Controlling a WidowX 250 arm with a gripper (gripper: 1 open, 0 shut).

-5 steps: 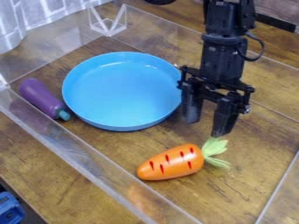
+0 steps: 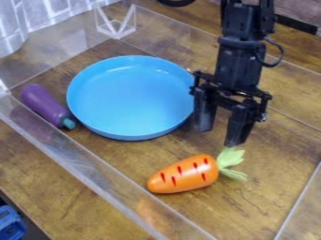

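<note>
My black gripper (image 2: 221,114) hangs over the wooden table at the right of the blue plate (image 2: 126,98), its two finger assemblies spread apart. An orange toy carrot (image 2: 182,175) with pale green leaves lies below the gripper, nearer the camera. A purple toy eggplant (image 2: 44,105) lies left of the plate.
A clear plastic wall runs along the left and lower left of the table, with a blue object (image 2: 7,225) outside it at the bottom left corner. The wood to the right and behind the plate is mostly clear.
</note>
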